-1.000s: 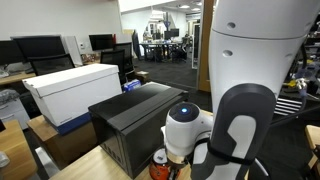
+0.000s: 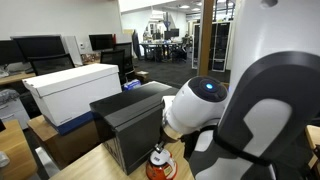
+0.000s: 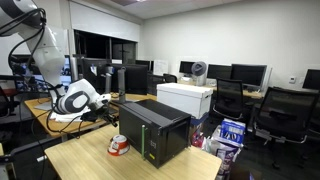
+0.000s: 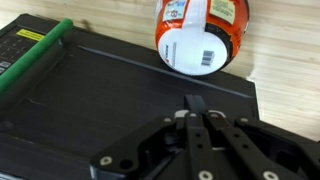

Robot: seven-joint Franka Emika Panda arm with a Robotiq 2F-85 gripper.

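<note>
A red and white can (image 3: 119,146) stands on the wooden table in front of a black box-shaped appliance (image 3: 152,134). The same can (image 4: 201,36), its barcode label showing, is at the top of the wrist view. My gripper reaches in from the bottom of that view, shut, with nothing visible between its fingertips. It is apart from the can, over the dark surface of the appliance (image 4: 110,105) in that view. In exterior view 1 the can (image 2: 160,166) is at the bottom edge, below the gripper and partly cut off.
A white lidded box (image 3: 184,98) stands behind the appliance. Colorful bags (image 3: 228,140) are beyond the table's right side. Bare tabletop (image 3: 85,158) lies to the left of the can and in front of it.
The arm has risen and swung to the right in exterior view 1, tilting its wrist. More of the can shows beneath it now.
</note>
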